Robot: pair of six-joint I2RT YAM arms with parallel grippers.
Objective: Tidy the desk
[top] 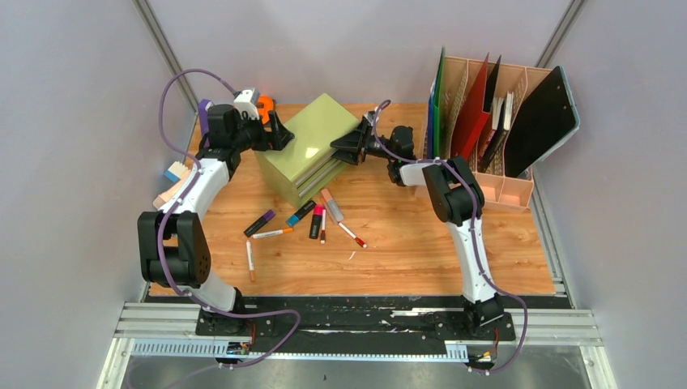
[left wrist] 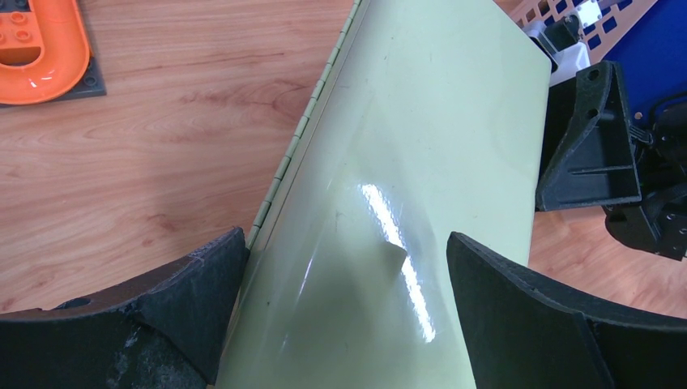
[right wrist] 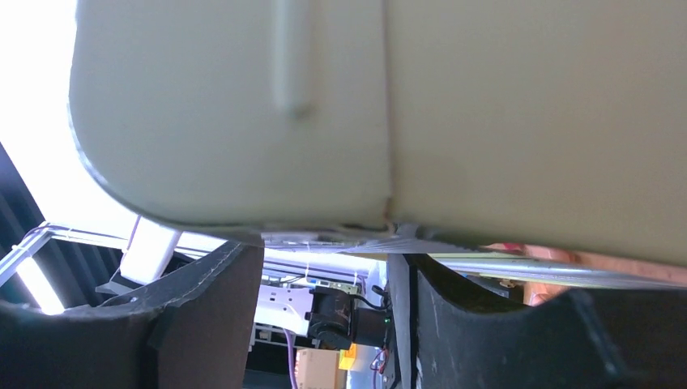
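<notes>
A pale green box with drawer fronts [top: 312, 138] stands at an angle toward the back left of the desk. My left gripper [top: 283, 132] is open at its left side. In the left wrist view, one finger [left wrist: 206, 279] lies along the box's hinged-looking edge and the other reaches over its glossy face; contact is hard to tell. On the box's right side is my right gripper [top: 347, 147]. In the right wrist view its fingers [right wrist: 215, 304] stand apart just under the box's edge, with background showing in the gap. Several markers [top: 316, 221] lie loose in front of the box.
A peach file rack [top: 514, 190] holding folders and books fills the back right. An orange item [top: 266, 106] lies behind the left arm, and light blocks [top: 168, 193] sit at the left edge. Bare desk [top: 421, 251] spreads across the front right.
</notes>
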